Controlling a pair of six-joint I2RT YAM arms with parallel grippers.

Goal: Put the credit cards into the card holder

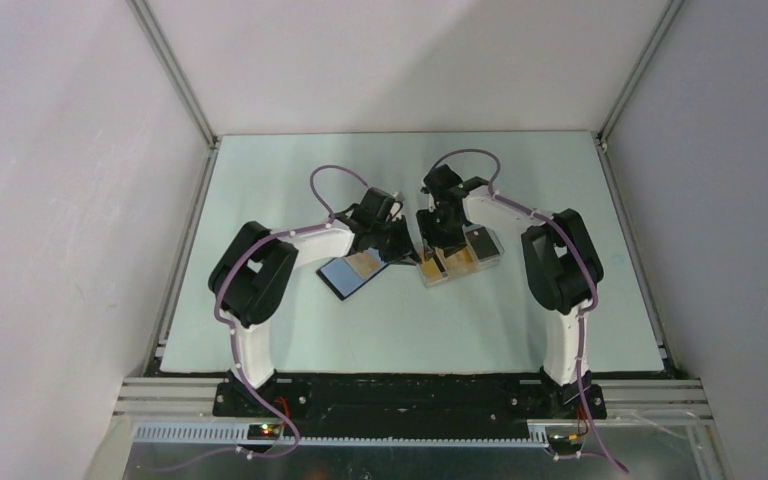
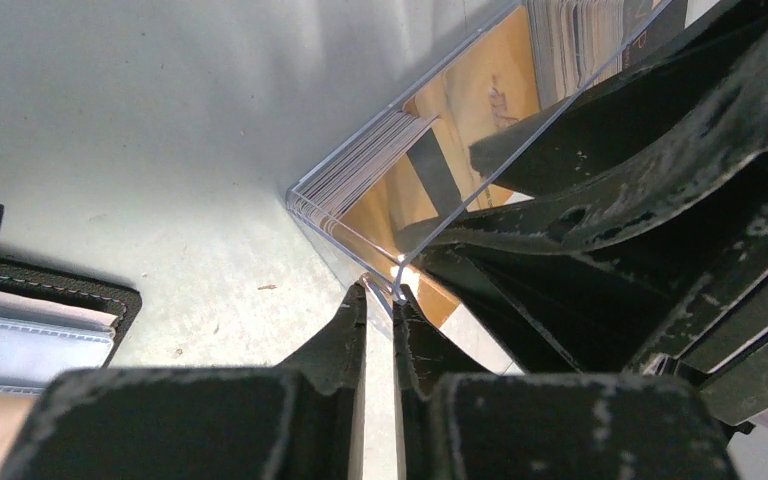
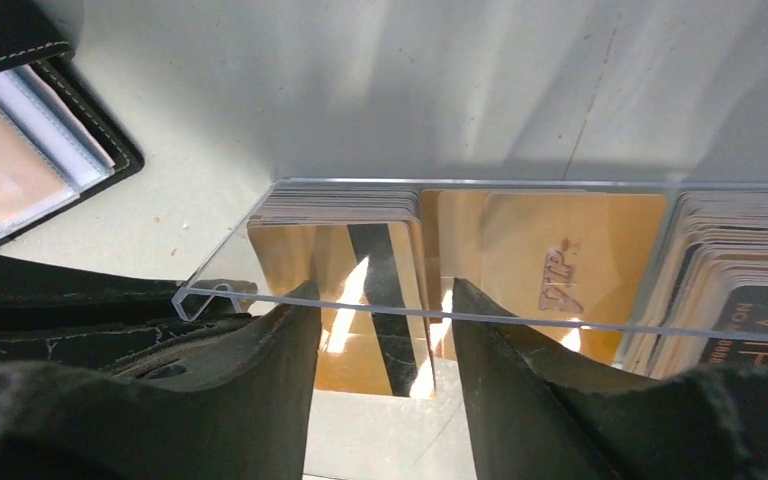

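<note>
A clear box [image 1: 463, 262] holds several stacked cards in compartments. In the right wrist view a gold card with a dark stripe [image 3: 380, 262] heads the leftmost stack, and plainer gold cards [image 3: 560, 240] fill the middle. My left gripper is shut on the box's near corner edge. My right gripper stands open over the box, its fingers to either side of the striped card's lower part, with visible gaps. The black-edged card holder [image 1: 345, 275] lies open at the left; pale sleeves [image 3: 20, 150] show in it.
Dark cards [image 3: 760, 320] fill the box's right compartment. Both arms crowd together over the box, the right fingers very close to the left gripper. Bare table [image 1: 420, 330] lies in front.
</note>
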